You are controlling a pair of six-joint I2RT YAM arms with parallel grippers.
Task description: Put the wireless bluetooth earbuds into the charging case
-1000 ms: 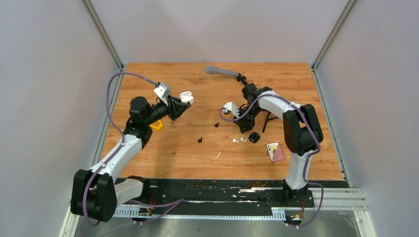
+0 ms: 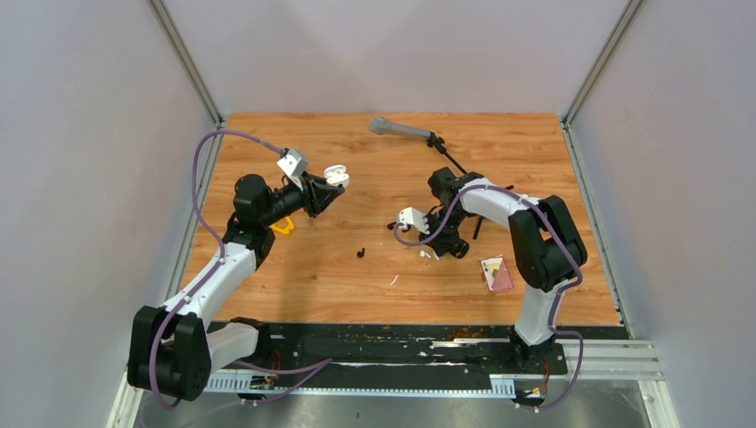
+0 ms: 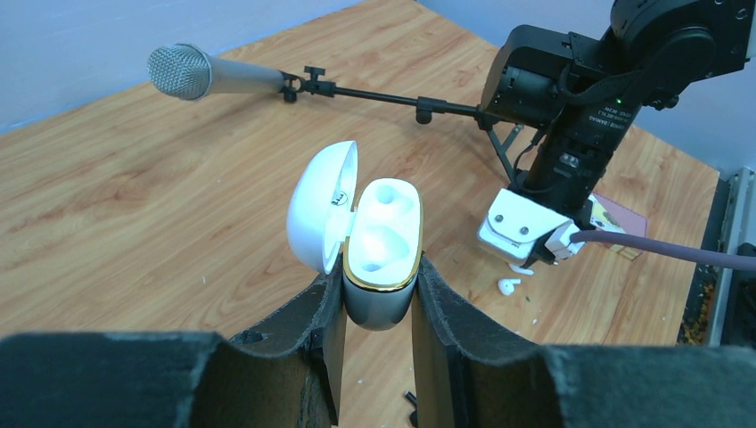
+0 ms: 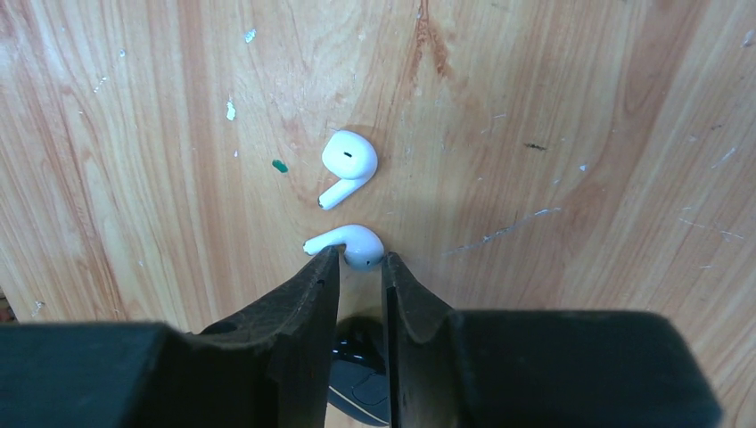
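My left gripper (image 2: 323, 196) holds the open white charging case (image 3: 383, 236) upright, lid raised and both wells empty, above the left-centre of the table. My right gripper is down at the table. Its fingertips are at a white earbud (image 4: 361, 242) lying on the wood; whether they grip it I cannot tell. A second white earbud (image 4: 349, 156) lies just beyond it in the right wrist view. A black rounded object (image 4: 357, 357) shows beneath the right fingers.
A microphone (image 2: 392, 127) on a stand lies at the back. A card box (image 2: 496, 274) is at the right, small black pieces (image 2: 361, 252) near the middle, and a yellow object (image 2: 283, 226) by the left arm.
My right gripper has moved toward the front of the table, down over the white earbuds. The left arm and the case have stayed still.
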